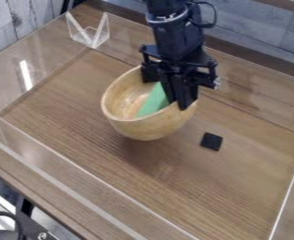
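Note:
A beige bowl (135, 122) is in the middle of the table, looking tilted, with a green object (154, 99) inside it. My black gripper (175, 90) reaches down from the top centre over the bowl's back right part. Its fingertips are at the green object and bowl rim; whether they are apart or together, or touch either thing, is hard to see.
A small black square (213, 142) lies right of the bowl. A clear plastic V-shaped stand is at the back left. The wooden table (87, 187) is clear at front and left. Black cables are at the lower left corner.

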